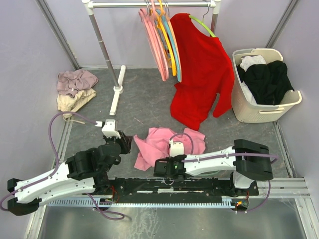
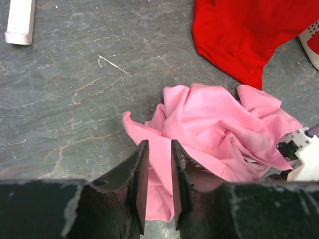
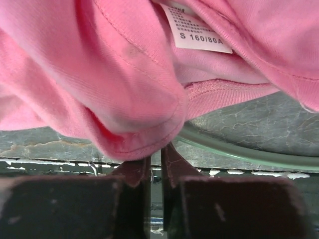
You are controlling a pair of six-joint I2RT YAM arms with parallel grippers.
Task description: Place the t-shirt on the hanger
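A pink T-shirt (image 1: 160, 141) lies crumpled on the grey floor, with its white size label (image 3: 198, 33) showing in the right wrist view. A green hanger (image 3: 239, 153) curves out from beneath the cloth near the front edge; the rest of it is hidden. My left gripper hangs above the shirt's left part, its fingers apart and empty. At the shirt's front edge, the fingertips of my right gripper stand a narrow gap apart. A fold of pink cloth covers one tip, but none shows clearly between them.
Pink, yellow and blue hangers (image 1: 167, 42) and a red garment (image 1: 202, 69) hang from the white rack (image 1: 114, 5). A beige basket (image 1: 259, 114) of clothes stands at the right. Folded clothes (image 1: 75, 89) lie at the left; floor between is clear.
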